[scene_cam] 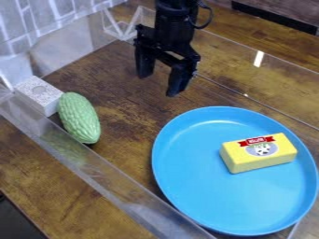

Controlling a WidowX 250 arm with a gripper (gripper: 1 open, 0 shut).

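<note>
My black gripper [161, 75] hangs over the wooden surface at the top centre, its two fingers apart with nothing visible between them. A green bitter gourd or cucumber-like item [78, 119] lies at the left. A blue plate [219, 211] at the lower right holds a yellow boxed item [256, 152] with a red label. My gripper is apart from all of these, above and behind the plate.
A white block [37, 92] sits at the left edge, beside the green item. Clear plastic walls run along the lower left and the back. The middle of the wooden surface is clear.
</note>
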